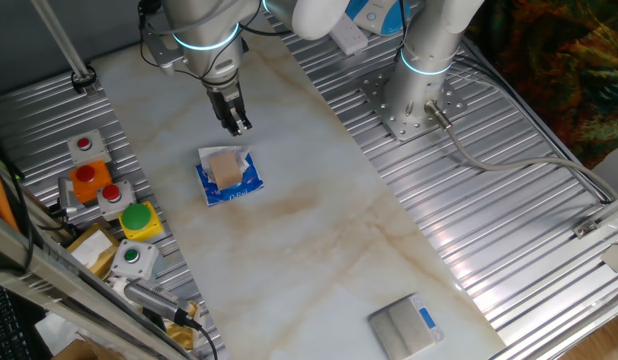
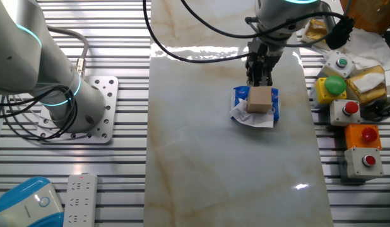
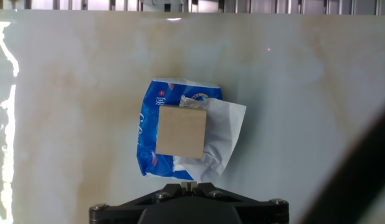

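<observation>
A light brown wooden block (image 3: 181, 132) rests on a blue tissue packet (image 3: 147, 140), partly over a white tissue (image 3: 225, 134) that sticks out of it. In exterior view 1 the block (image 1: 225, 170) and packet (image 1: 217, 193) are left of the board's middle. Above the block and packet hangs my gripper (image 1: 237, 128), apart from the block. Its fingertips meet at the bottom of the wrist view, and the gripper is shut with nothing visible between them. Exterior view 2 has the gripper (image 2: 260, 79) just behind the block.
A flat metal-topped scale (image 1: 405, 328) lies at the board's near end. Push-button boxes, among them a green button (image 1: 136, 217), line the left side. The robot base (image 1: 421, 85) stands on the slatted table to the right. Much of the marbled board (image 1: 319, 225) is clear.
</observation>
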